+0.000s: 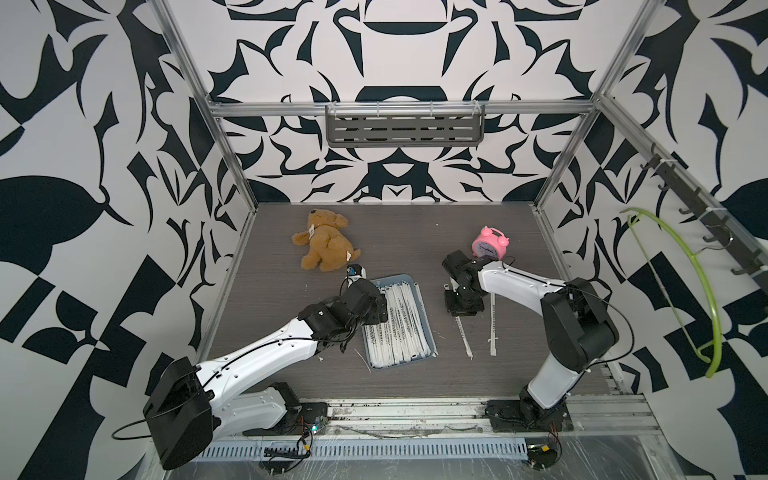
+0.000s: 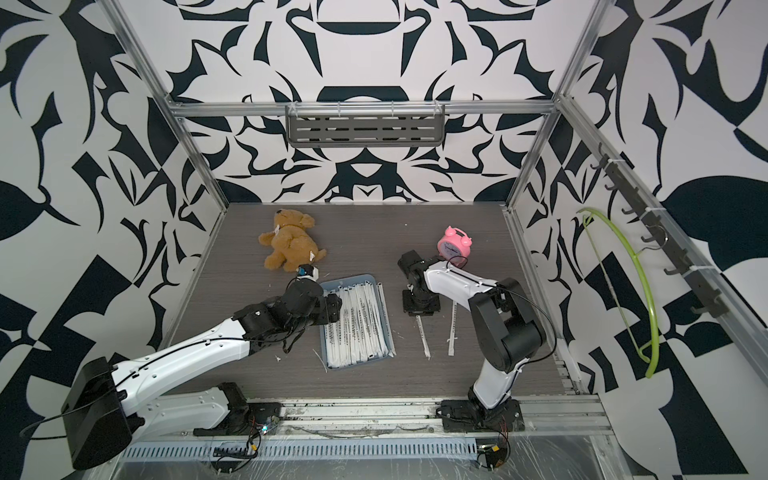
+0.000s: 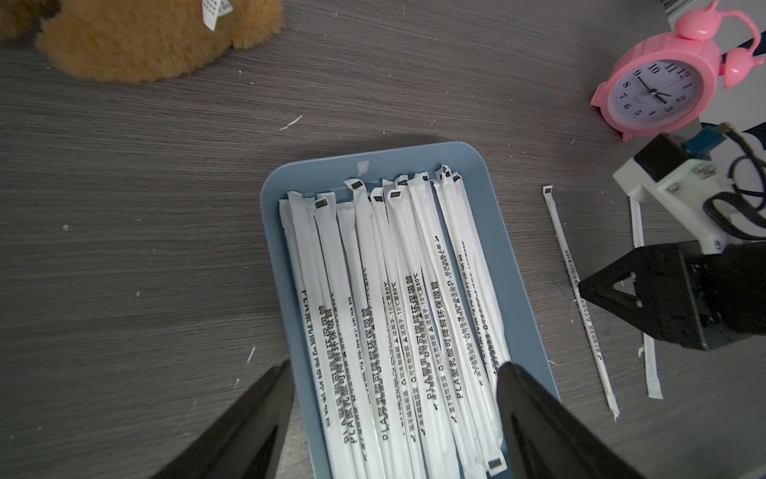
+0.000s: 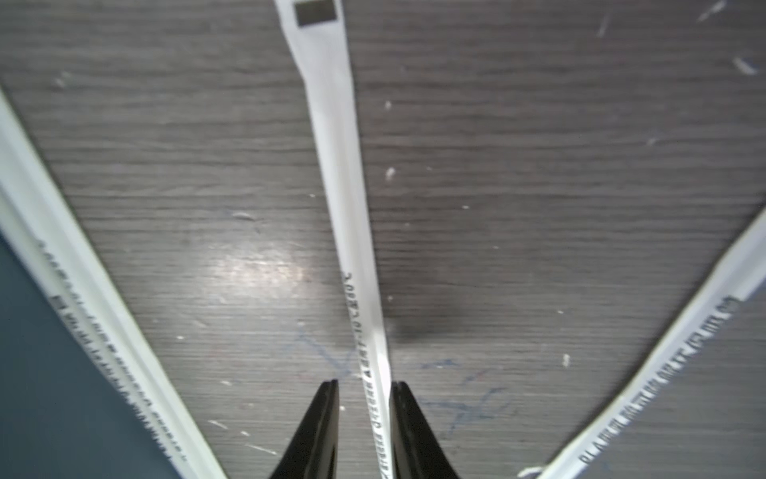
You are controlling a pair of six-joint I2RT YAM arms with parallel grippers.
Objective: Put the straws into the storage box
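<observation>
The blue-grey storage box (image 3: 279, 263) holds many white paper-wrapped straws (image 3: 375, 319) lying lengthwise. My left gripper is above it, fingers apart with nothing held. At right, my right gripper is low over a loose straw (image 4: 343, 159); the straw passes between its open fingers, nearer the right one, with a gap at the left. Farther right a second straw (image 1: 493, 332) lies on the table. Along the box's right side runs another straw (image 2: 387, 320), outside the wall; that wall hides it from the left wrist view.
A brown teddy bear (image 1: 326, 240) lies behind the box at left. Behind the right gripper stands a pink alarm clock (image 3: 658, 84). Bare table stretches between bear and clock. Small white scraps are scattered about.
</observation>
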